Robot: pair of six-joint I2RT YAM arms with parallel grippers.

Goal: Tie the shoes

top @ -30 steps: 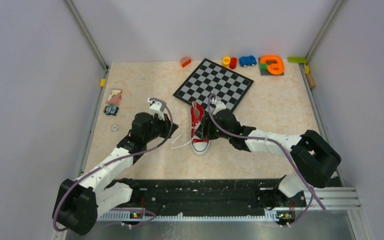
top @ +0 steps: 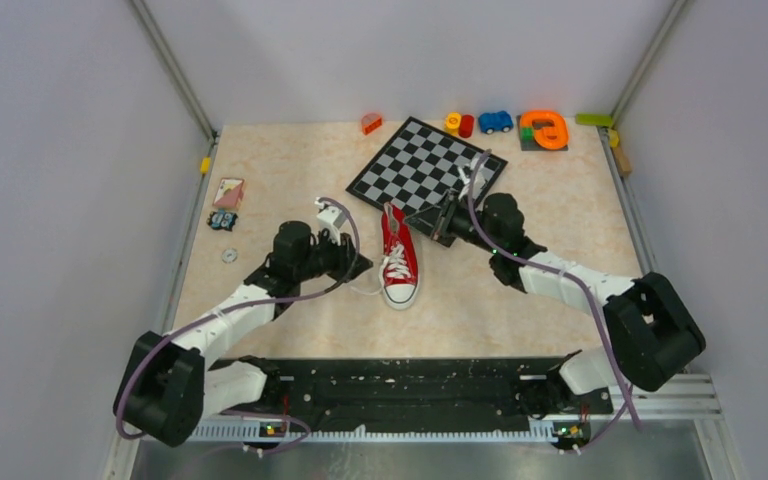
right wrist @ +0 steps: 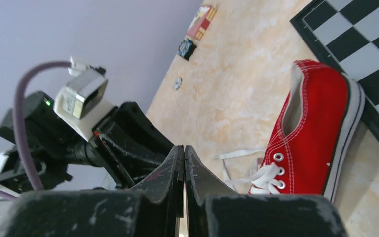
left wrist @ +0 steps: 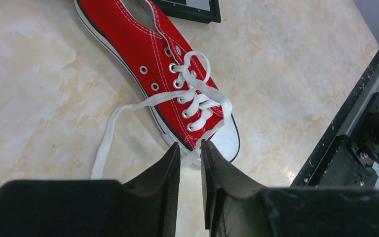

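A red sneaker (top: 391, 260) with a white toe points toward the front of the table. Its white laces (left wrist: 208, 92) cross at the front; one end trails over the table on the left, and another length curves across the toe. In the left wrist view that length shows through the gap of my left gripper, which is a little open beside the toe; whether it lies between the fingers or beyond them is unclear. My right gripper is shut with nothing between its fingers, over the shoe's ankle end. The laces (right wrist: 268, 177) lie outside it.
A checkerboard (top: 432, 165) lies behind the shoe, close to its heel. Along the back edge sit a blue toy car (top: 496, 122) and an orange ring (top: 544, 130). Small items, including a white disc (top: 229, 255), lie at far left. The front right tabletop is free.
My right gripper has gone from open to shut and moved back and right, off the laces. Its fingers missed the shoe's white laces and closed on nothing. My left gripper has moved right to the shoe and opened slightly.
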